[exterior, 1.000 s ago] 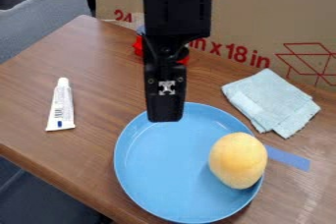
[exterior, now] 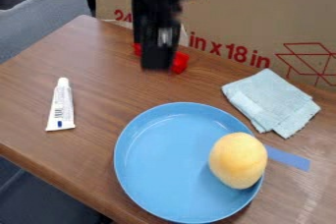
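Observation:
My dark gripper (exterior: 160, 51) hangs at the top middle, blurred, above the back of the table and in front of a red object (exterior: 176, 63) that it partly hides. A blue plate (exterior: 164, 174) lies at the front with a yellow round object (exterior: 238, 159) on its right side. A white tube (exterior: 61, 104) lies at the left, and a folded pale cloth (exterior: 268, 101) at the right. I see nothing held in the gripper.
A cardboard box (exterior: 269, 22) stands along the back. A blue strip (exterior: 289, 157) lies right of the plate. The wooden table (exterior: 92, 71) is clear in its left middle. A grey chair edge borders the left.
My gripper has moved up and back from over the plate's rear edge, uncovering more table. The objects on the table have not moved.

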